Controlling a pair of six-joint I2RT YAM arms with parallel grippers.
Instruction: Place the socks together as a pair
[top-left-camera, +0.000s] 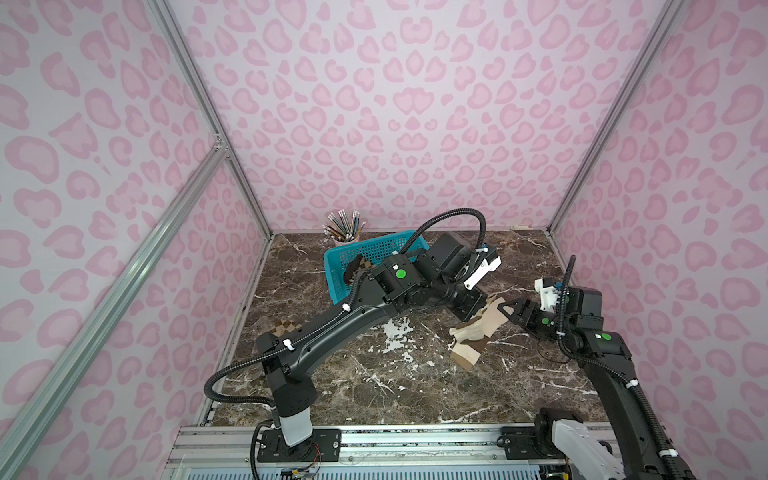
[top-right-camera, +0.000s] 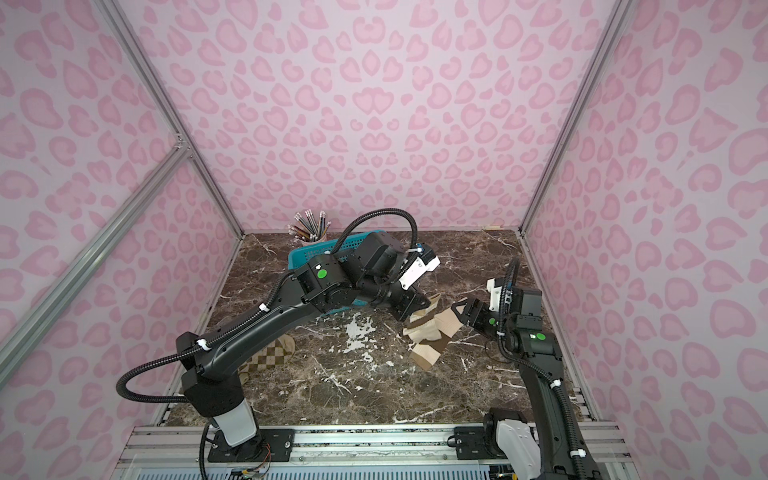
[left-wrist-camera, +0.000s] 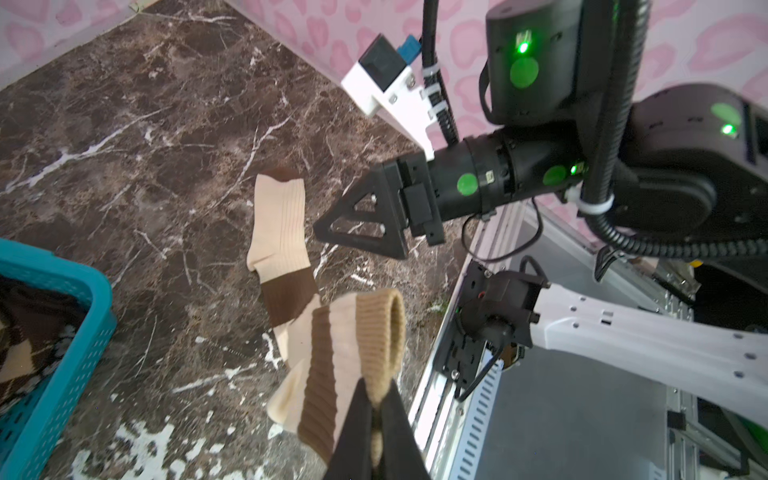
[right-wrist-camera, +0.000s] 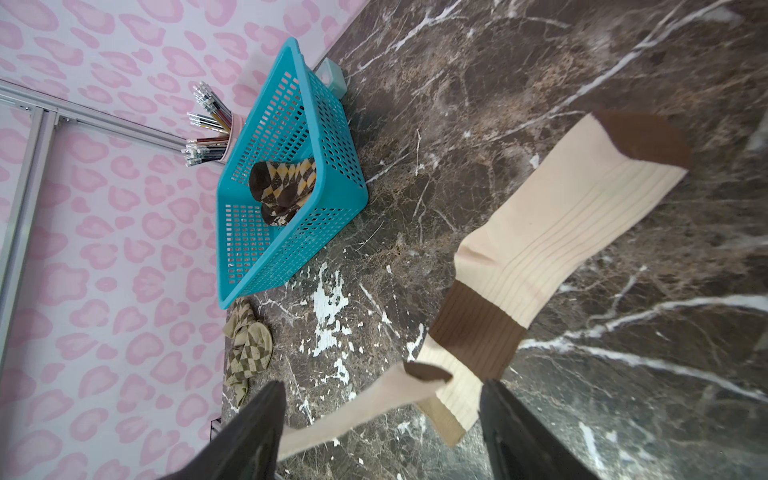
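A cream-and-brown sock (right-wrist-camera: 544, 208) lies flat on the marble table, right of centre. A second striped sock (left-wrist-camera: 336, 360) hangs from my left gripper, which is shut on it; in the top left view it overlaps the flat sock. My right gripper (top-right-camera: 464, 312) is open beside the flat sock's cream end, nothing between its blurred fingers in the right wrist view.
A teal basket (right-wrist-camera: 336, 192) holding checkered socks stands at the back left, with a cup of pens (top-left-camera: 345, 232) behind it. A checkered cloth (right-wrist-camera: 248, 352) lies at the left. The back right of the table is clear.
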